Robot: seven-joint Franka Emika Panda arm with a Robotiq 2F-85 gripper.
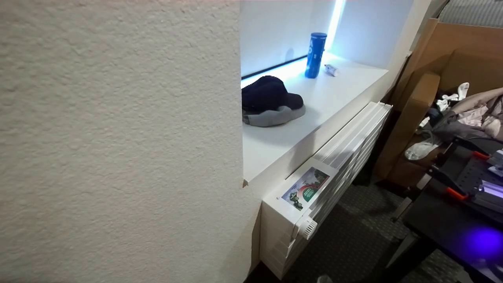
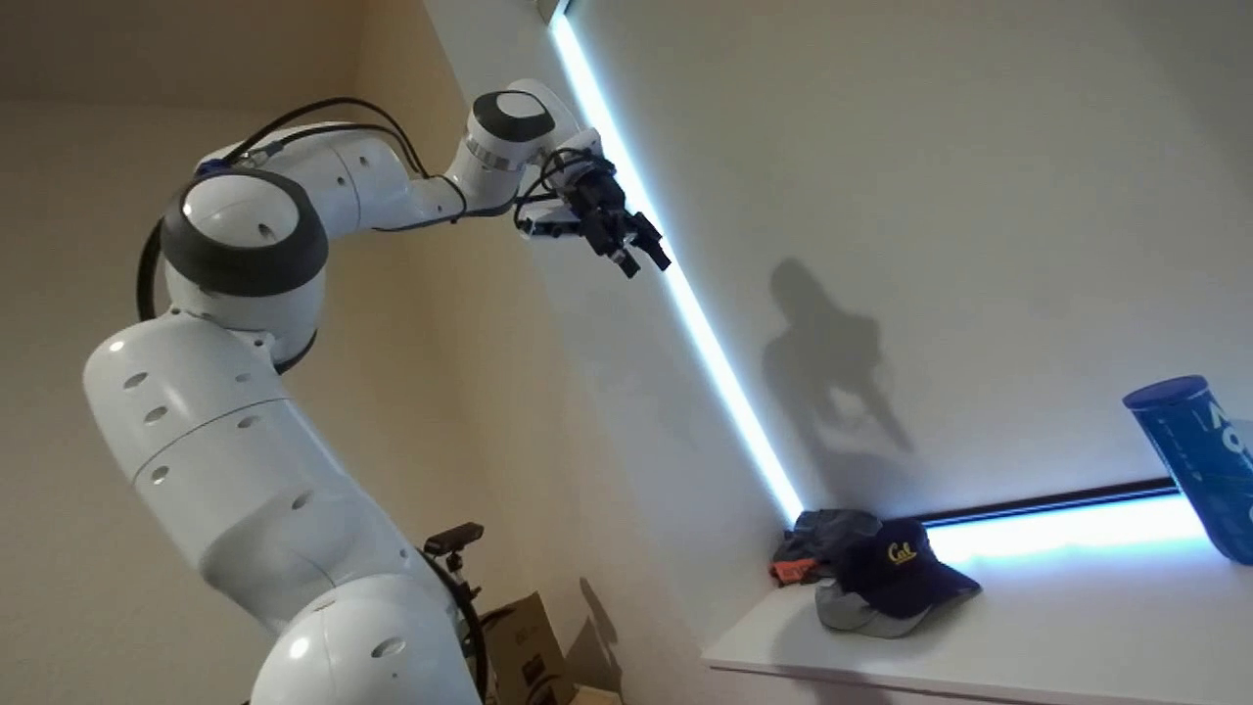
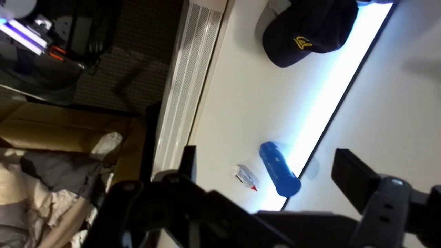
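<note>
My gripper (image 2: 646,268) hangs high above the white sill in exterior view 2, pointing down. In the wrist view its black fingers (image 3: 353,177) stand wide apart, open, with nothing held. Far below them, a blue can (image 3: 277,165) appears between the fingers, beside a small white tube (image 3: 244,177) with a red tip. In exterior view 1 the blue can (image 1: 316,56) stands upright near the back of the sill, with the tube (image 1: 331,70) lying beside it. A dark cap with yellow lettering (image 2: 899,564) rests on a grey cap (image 2: 863,609) at the sill's other end.
The white sill (image 1: 342,94) has free room between the caps and the can. A radiator (image 1: 353,141) runs below its front edge. A bright light strip (image 2: 705,329) climbs the corner. A brown armchair (image 1: 419,99) with clothes and a black table (image 1: 434,217) stand nearby.
</note>
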